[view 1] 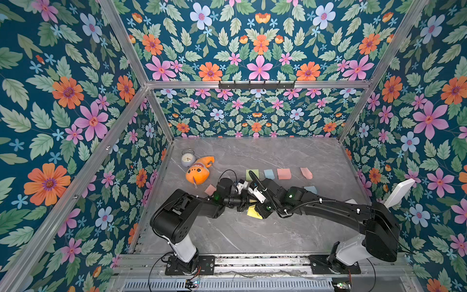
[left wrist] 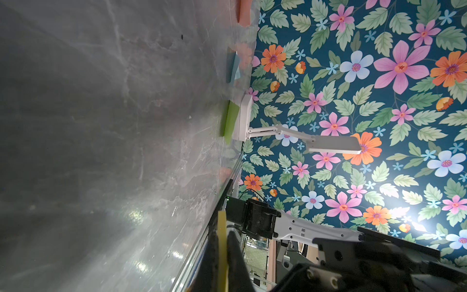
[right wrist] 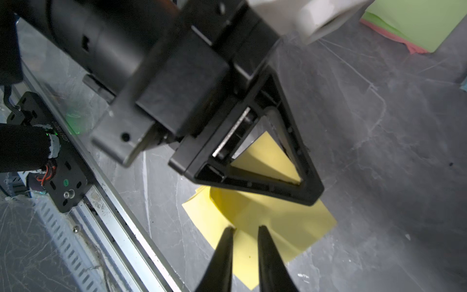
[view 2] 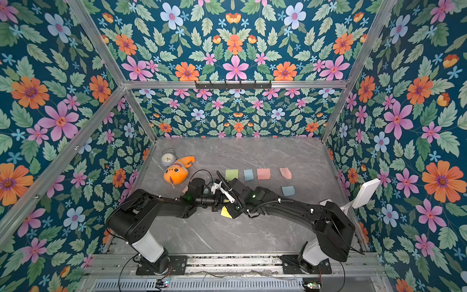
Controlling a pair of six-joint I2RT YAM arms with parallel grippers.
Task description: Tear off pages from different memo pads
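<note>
Near the middle of the table, a yellow memo pad (right wrist: 282, 219) shows below and through the frame of my left gripper (view 1: 246, 200). That gripper is shut, with a thin yellow edge (left wrist: 222, 250) standing between its fingers in the left wrist view. One yellow page (right wrist: 221, 206) curls up along the pad's near side. My right gripper is part open over the pad, its two fingertips apart with yellow paper below; whether they touch the paper cannot be told. Further back lie a green pad (view 2: 232, 174), blue pad (view 2: 248, 174) and pink pad (view 2: 263, 173).
An orange plush toy (view 1: 198, 172) and an alarm clock (view 1: 187, 158) stand at the back left. A curled pink sheet (view 2: 285, 172) and another blue note (view 2: 288, 190) lie to the right. A pink note (view 1: 210, 189) is partly hidden by the left arm. The front table is clear.
</note>
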